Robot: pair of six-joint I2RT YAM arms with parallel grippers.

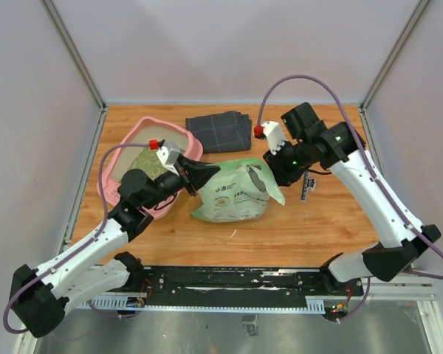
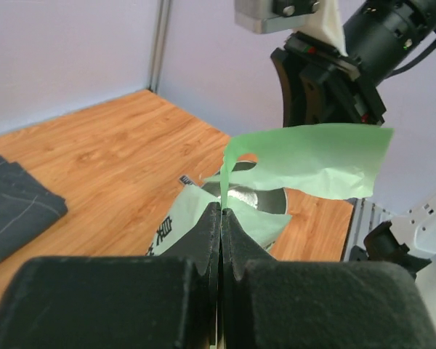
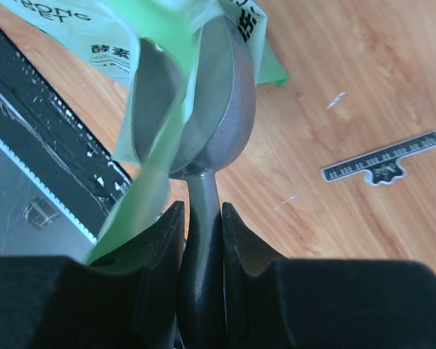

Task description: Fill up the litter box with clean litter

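A pale green litter bag [image 1: 232, 199] with printed lettering is in the middle of the table, its mouth facing right. My left gripper [image 1: 211, 169] is shut on the edge of the bag; in the left wrist view a thin strip of green film rises from its fingertips [image 2: 219, 222]. My right gripper is shut on the handle of a grey metal scoop [image 3: 232, 109], whose bowl reaches into the bag's mouth. At the left, the pink litter box [image 1: 194, 148] holds greenish litter [image 1: 149, 160], partly hidden by the left arm.
A folded dark cloth [image 1: 220, 133] lies at the back, right of the litter box. A small dark ruler-like piece [image 3: 381, 158] rests on the wood to the right. Bare table [image 1: 317, 236] shows at the front right.
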